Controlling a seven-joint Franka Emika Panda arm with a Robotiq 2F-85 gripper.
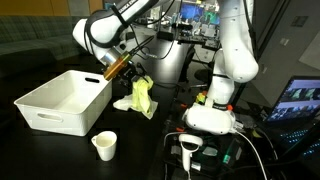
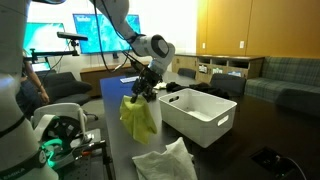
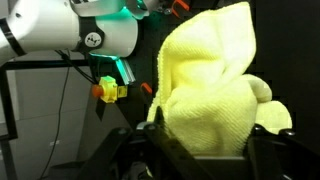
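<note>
A yellow cloth hangs from my gripper, which is shut on its upper part. In exterior view 2 the cloth droops above the dark table, left of the white bin. In the wrist view the bunched cloth fills the middle and covers the fingertips. A white cloth lies crumpled on the table; in exterior view 1 part of it shows behind and beside the yellow one. An open white bin stands to the left of the gripper, and I cannot see its floor clearly.
A white mug stands in front of the bin. The robot's base and cables occupy the right side, with a laptop beyond. Dark table between mug and base is clear.
</note>
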